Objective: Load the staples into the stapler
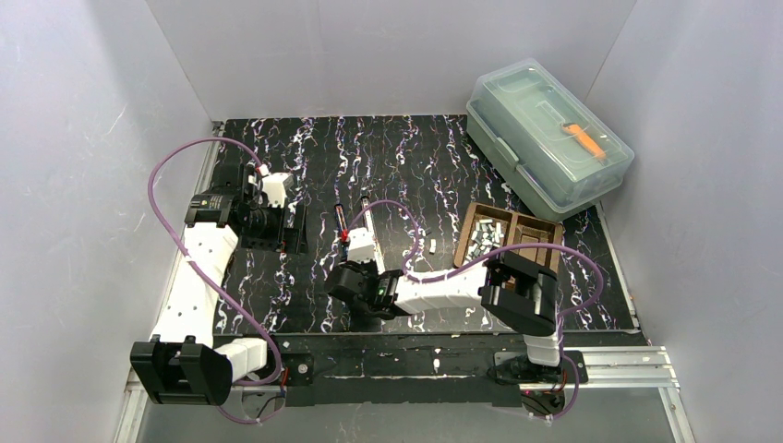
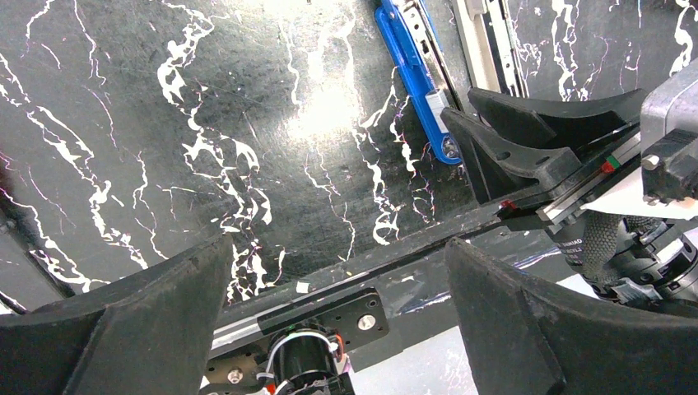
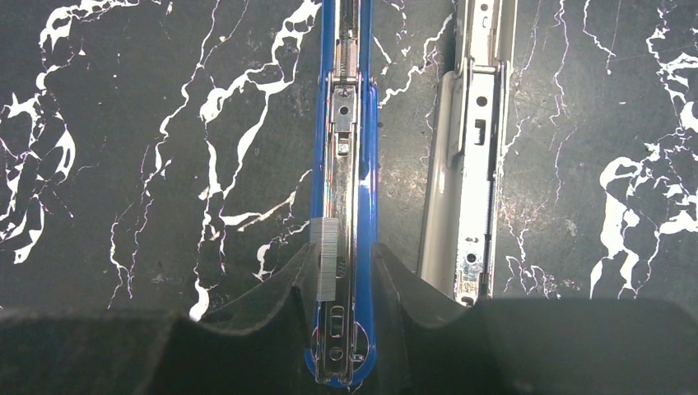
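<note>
The blue stapler [image 3: 368,189] lies unfolded on the table, its metal channel facing up. A strip of staples [image 3: 328,259] rests along the left edge of that channel, towards its near end, rather than squarely inside it. My right gripper is part open over this end. Its left fingertip is close beside the strip and the right one is over the stapler's other side; whether either touches is unclear. In the left wrist view the strip shows as a pale block on the blue stapler. My left gripper stands wide open, well left of the stapler, with nothing between its fingers.
A second, beige stapler [image 3: 440,197] lies unfolded just right of the blue one. Farther right is a wooden box [image 1: 469,231] with several staple pieces, and a loose piece [image 1: 432,246] lies outside it. A clear green case [image 1: 545,138] fills the back right corner.
</note>
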